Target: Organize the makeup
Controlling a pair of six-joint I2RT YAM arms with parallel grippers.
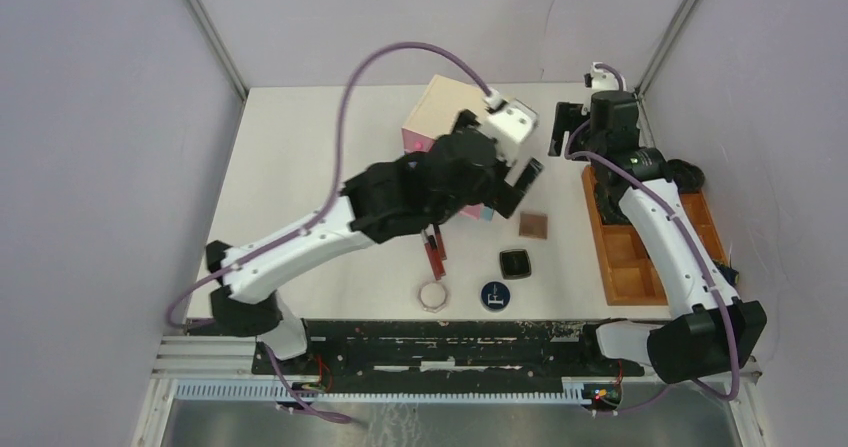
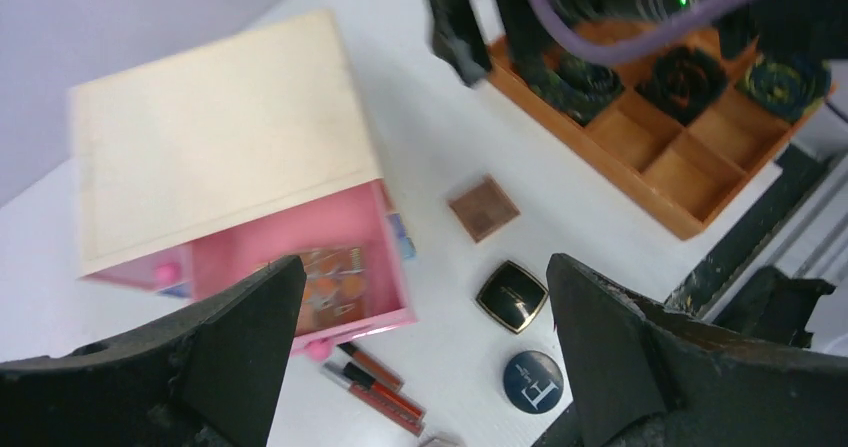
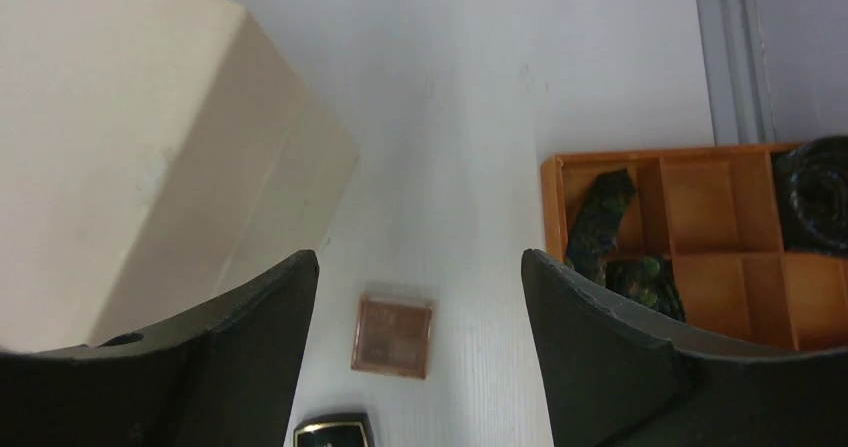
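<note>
My left gripper (image 1: 518, 187) hangs open high above the table, partly covering the cream-topped drawer box (image 2: 220, 137). In the left wrist view, the box's pink drawer (image 2: 290, 222) is pulled out and holds an orange-brown palette (image 2: 340, 287). To the right of the box, my right gripper (image 1: 560, 145) stands open and empty near the wooden tray (image 1: 632, 277). A small brown square palette (image 3: 392, 337) lies on the table between box and tray. Nearer the front are a black compact (image 1: 515, 264), a dark blue round compact (image 1: 495, 295), a pale round item (image 1: 433, 295) and red-and-black sticks (image 1: 436, 257).
Black hair ties (image 2: 685, 82) and dark items (image 3: 602, 212) occupy some of the tray's compartments; others are empty. On the left, the white table (image 1: 290, 157) is clear. Both arms reach in close to the box and tray.
</note>
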